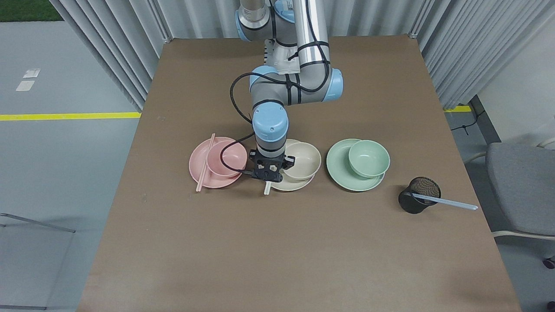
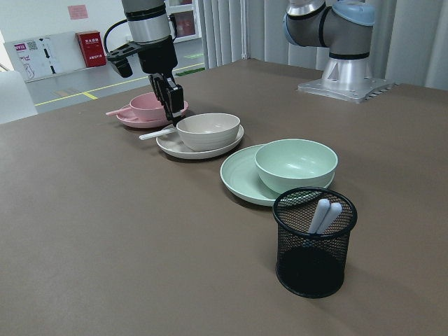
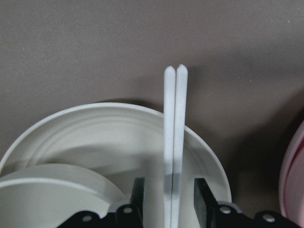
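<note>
A pair of white chopsticks point(image 3: 175, 118) lies across the rim of a white plate point(image 3: 90, 133), beside a white bowl point(image 3: 52, 204) on it. My gripper is open around the chopsticks, one finger either side, with space between. In the front view the gripper point(image 1: 268, 177) is low over the white plate, hiding part of the chopsticks. A pink plate with bowl point(image 1: 229, 156) and pink chopsticks point(image 1: 205, 164) sits to the left. A mint bowl point(image 1: 369, 157) rests on a mint plate point(image 1: 338, 164) to the right.
A black mesh holder point(image 2: 311, 266) with pale chopsticks point(image 1: 452, 203) stands at the right of the front view. The table point(image 1: 291, 249) is clear in front of the dishes and behind them around the arm.
</note>
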